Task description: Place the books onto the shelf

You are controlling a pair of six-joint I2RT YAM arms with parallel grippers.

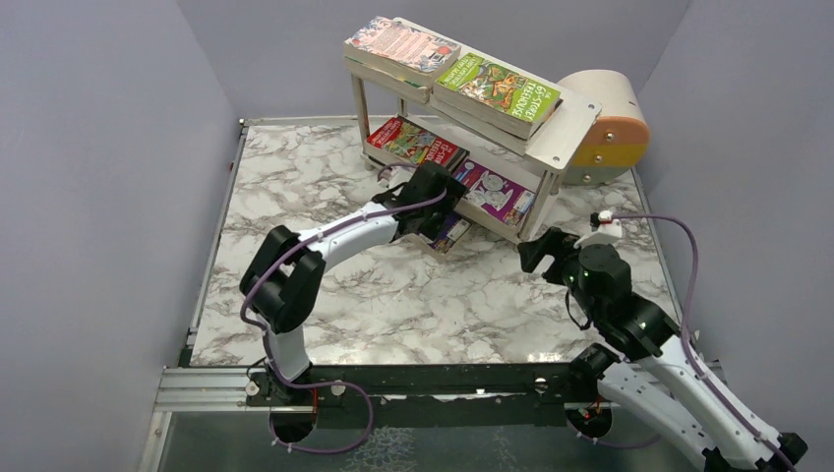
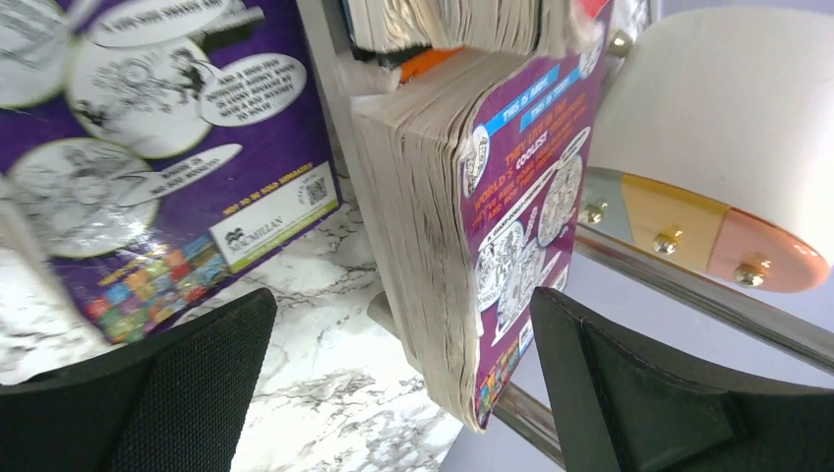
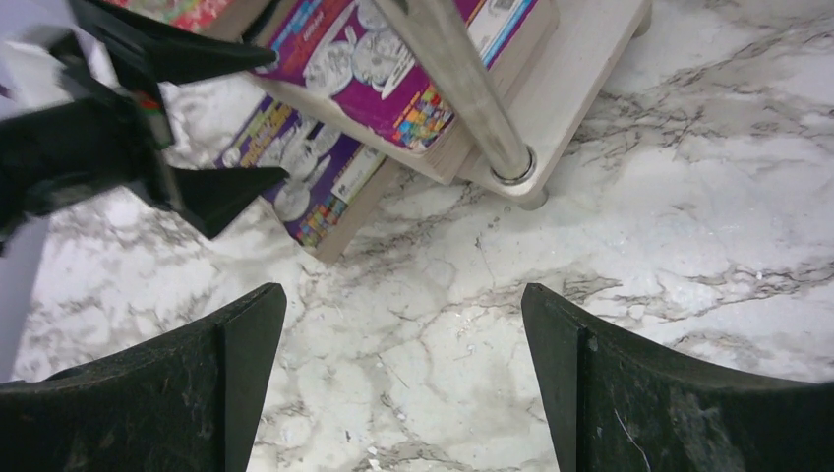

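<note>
A purple book and red books lie on the rack's lower shelf. Another purple book lies low in front of that shelf. My left gripper is open at the shelf's front; in the left wrist view the shelved purple book stands between its fingers, not gripped. My right gripper is open over bare marble at the right, nothing between its fingers. Pink and green books sit on the top shelf.
A rounded cabinet stands behind the rack's right end. The marble table is clear at left and front. A metal post holds the rack's near right corner.
</note>
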